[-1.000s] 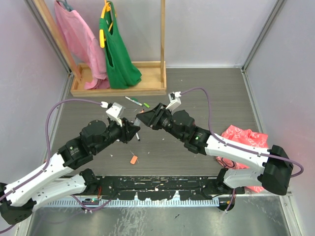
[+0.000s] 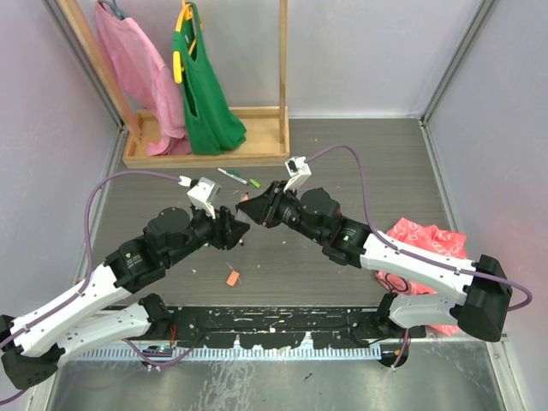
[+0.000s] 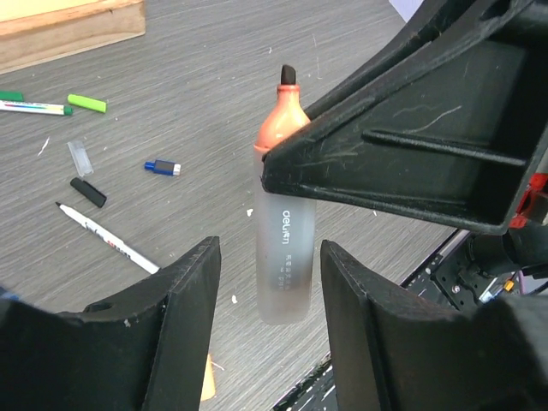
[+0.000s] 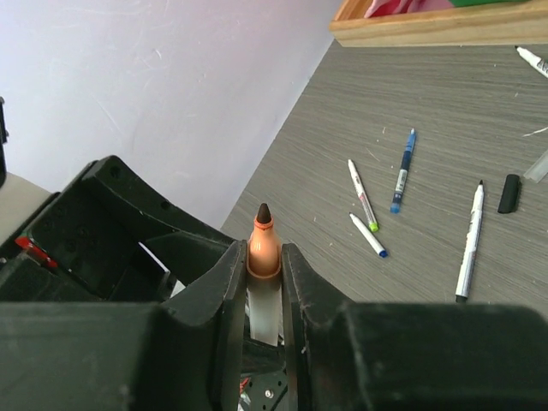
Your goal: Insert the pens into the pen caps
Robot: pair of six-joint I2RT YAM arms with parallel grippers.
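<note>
An orange-tipped marker (image 3: 283, 240) with a translucent body stands upright, dark nib uppermost, in my right gripper, which is shut on it near the upper part. My left gripper is open, its two fingertips either side of the marker's lower body in the left wrist view. Loose on the table are a white marker (image 4: 471, 240), a blue pen (image 4: 402, 171), a black cap (image 4: 509, 193), a lime cap (image 3: 87, 103) and a clear cap (image 3: 80, 158). An orange cap (image 2: 232, 278) lies nearer the front.
A wooden rack (image 2: 270, 157) with hanging clothes stands at the back left. A red cloth (image 2: 428, 240) lies at the right. The table's back right is clear.
My two grippers have shifted only slightly at the centre, the left one a little to the right and downward in the top view; the marker remains between them.
</note>
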